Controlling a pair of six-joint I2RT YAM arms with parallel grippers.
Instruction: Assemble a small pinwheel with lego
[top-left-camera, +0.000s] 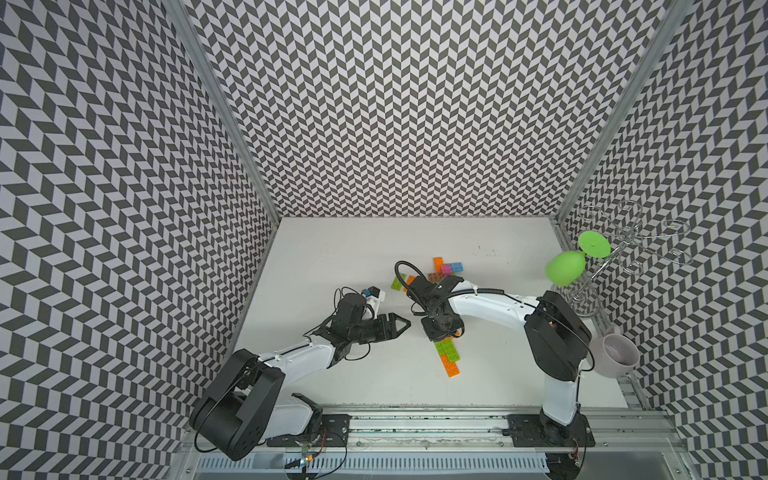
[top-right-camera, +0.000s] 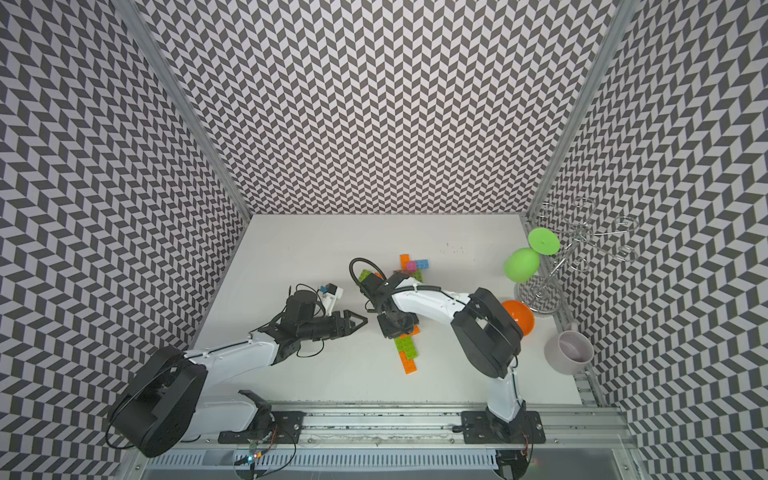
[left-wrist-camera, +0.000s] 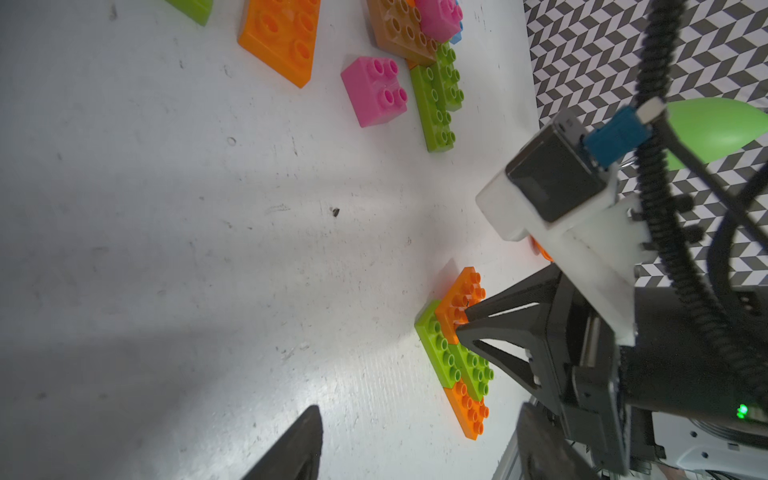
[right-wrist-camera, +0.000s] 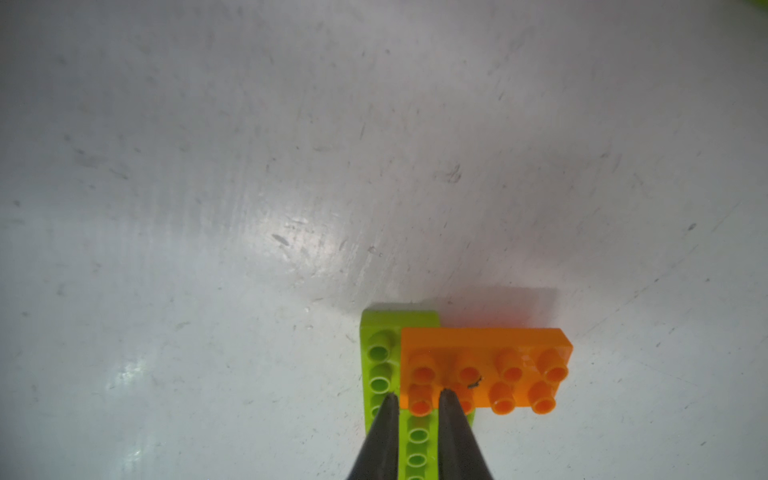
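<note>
In the left wrist view, two green bricks (left-wrist-camera: 434, 345) lie side by side. A lower orange brick (left-wrist-camera: 468, 409) adjoins one end, and an upper orange brick (left-wrist-camera: 461, 294) lies across the other, jutting out to one side. Over that upper brick stands my right gripper, its fingertips parted around a stud near the overlap, neither clearly gripping. Whether the upper brick is pressed fully down cannot be told. My left gripper (top-left-camera: 408, 323) hangs open and empty to the left of this assembly; its fingers (left-wrist-camera: 297, 444) are partly apart.
Behind sits a cluster with a brown brick (left-wrist-camera: 401, 30), a pink one on top, green, blue and orange ones. A loose pink brick (left-wrist-camera: 374, 92) and a loose orange brick (left-wrist-camera: 280, 36) lie nearby. A cup (top-left-camera: 614, 354) and wire rack (top-left-camera: 628, 236) edge the right side. The left table is clear.
</note>
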